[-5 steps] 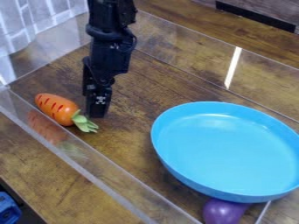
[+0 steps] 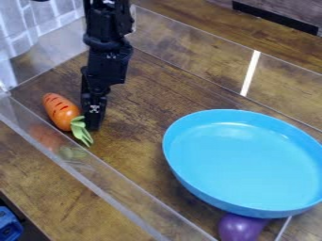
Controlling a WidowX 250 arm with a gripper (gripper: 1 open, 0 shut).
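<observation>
My black gripper (image 2: 93, 100) reaches down from the top left to the wooden floor, its fingertips low beside an orange carrot (image 2: 60, 113) with green leaves. The carrot lies near the clear left wall, its leaves pointing toward the lower right, partly under or against the fingertips. The gap between the fingers is hard to make out, though nothing appears clamped in them.
A large blue plate (image 2: 239, 160) fills the right side. A purple eggplant (image 2: 239, 227) sits at the bottom right. The wooden floor between gripper and plate is clear, bounded by transparent walls.
The gripper has moved left toward the carrot. The carrot has turned slightly, its leafy end shifting left.
</observation>
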